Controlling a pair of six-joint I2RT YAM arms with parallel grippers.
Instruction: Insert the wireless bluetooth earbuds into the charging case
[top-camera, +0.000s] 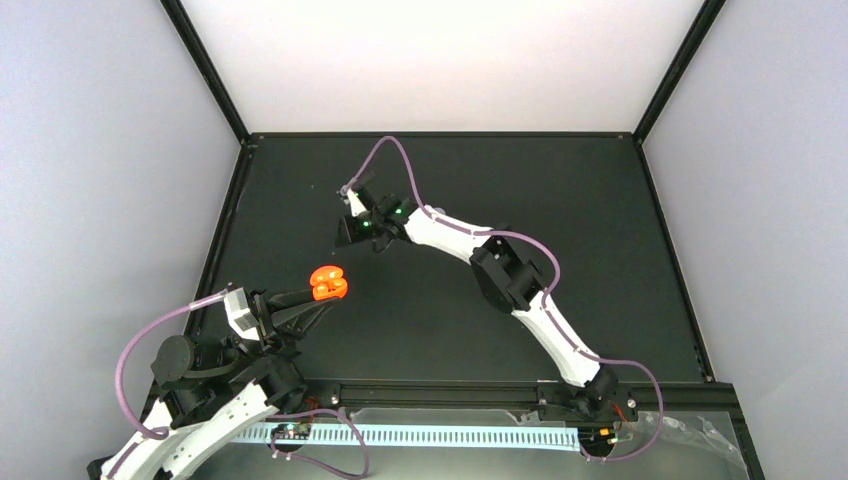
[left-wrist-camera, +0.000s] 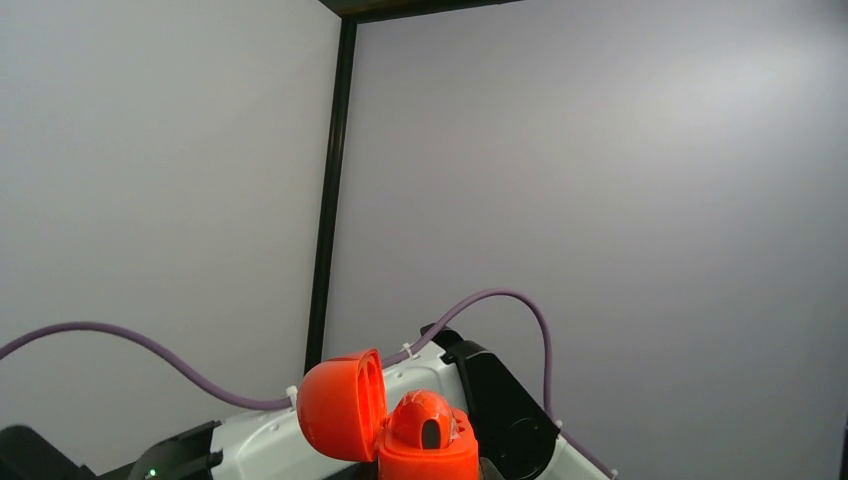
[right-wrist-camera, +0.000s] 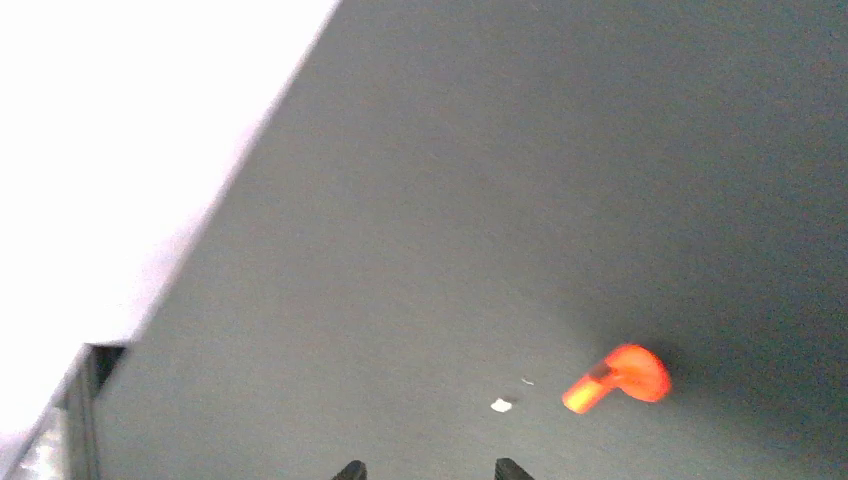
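Note:
My left gripper (top-camera: 328, 297) is shut on the orange charging case (top-camera: 325, 280), holding it off the table at the left front. In the left wrist view the lid (left-wrist-camera: 340, 408) stands open. A rounded orange piece with a dark oval (left-wrist-camera: 430, 434) sits in the base and looks like an earbud. A loose orange earbud (right-wrist-camera: 640, 375) lies on the black table, seen in the right wrist view to the right of my right gripper. Those fingertips are apart and nothing shows between them. From above, this earbud cannot be made out near the right gripper.
A small white speck (right-wrist-camera: 502, 405) lies on the table near the loose earbud. The right arm (top-camera: 500, 270) stretches diagonally across the middle of the table. Bare black table (top-camera: 590, 190) spreads at the right and back, bounded by light walls.

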